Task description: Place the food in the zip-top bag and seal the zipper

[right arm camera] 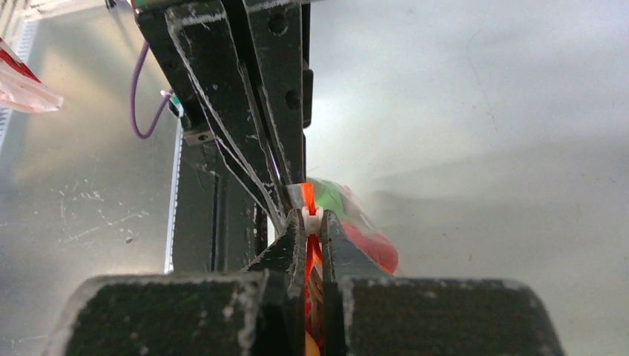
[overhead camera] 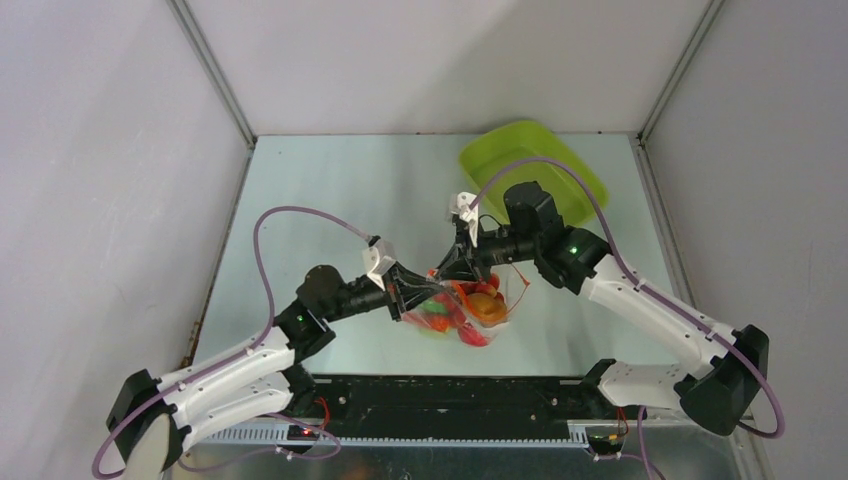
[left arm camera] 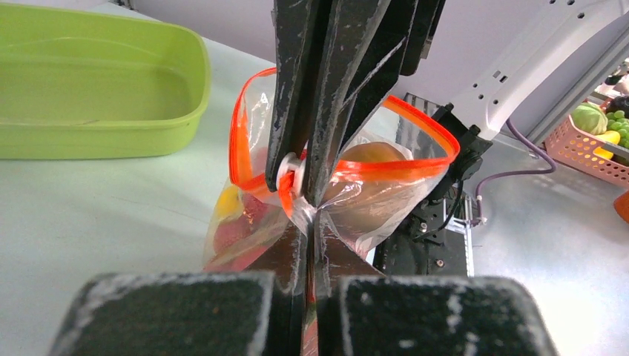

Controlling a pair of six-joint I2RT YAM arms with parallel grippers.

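Note:
The clear bag [overhead camera: 480, 310] holds red, green, orange and brown food. Its orange zip rim [left arm camera: 393, 170] stands open in a loop on the right side. My right gripper [overhead camera: 440, 272] is shut on a white zipper slider on that rim. My left gripper [overhead camera: 435, 287] is shut at the bag's film just below the slider, close to the right gripper's tips; whether film is between its fingers is hard to tell.
An empty green tub [overhead camera: 530, 165] stands at the back right. The left and back of the table [overhead camera: 340, 200] are otherwise clear. The front edge lies just below the bag. A pink basket of produce [left arm camera: 582, 152] shows off to the side in the left wrist view.

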